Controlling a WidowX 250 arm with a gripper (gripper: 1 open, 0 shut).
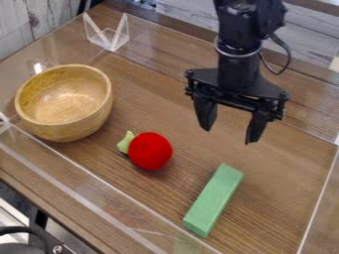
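Observation:
My gripper [236, 111] hangs over the middle right of the wooden table, its two black fingers spread wide and pointing down, nothing between them. Below it lies a green bar [213, 200] near the front. A red ball [151, 153] with a small green piece [126, 142] at its left sits left of centre, lower left of my gripper. A large tan bowl [62, 90] stands at the left.
A clear V-shaped plastic object [105, 32] stands at the back left. The table [159, 60] is bare between the bowl and my arm and at the front right.

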